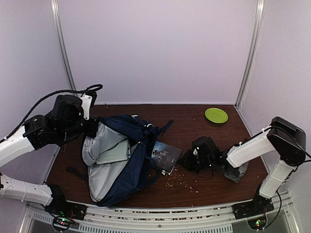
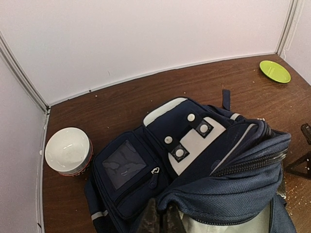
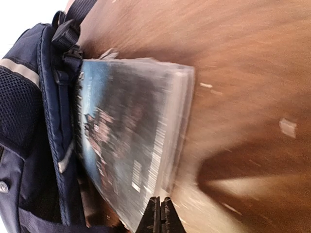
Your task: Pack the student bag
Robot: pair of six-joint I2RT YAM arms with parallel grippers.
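A navy student bag (image 1: pixel 129 170) lies gaping at the left of the table, its grey lining showing, with a pale book (image 1: pixel 114 153) inside. My left gripper is shut on the edge of the bag's opening, holding the fabric up. Against the bag's right side, a dark-covered book (image 3: pixel 124 111) rests flat on the table, partly tucked beside the strap. My right gripper is shut, nothing showing between its fingers, close by the book's near edge. Whether the tips touch the book I cannot tell.
A green plate (image 1: pixel 216 115) sits at the back right. Beneath the right arm, a grey pouch-like item (image 1: pixel 235 171) lies on the table. A white bowl (image 2: pixel 68 149) stands left of the bag. Crumbs (image 1: pixel 181 183) are scattered in front; the back middle is clear.
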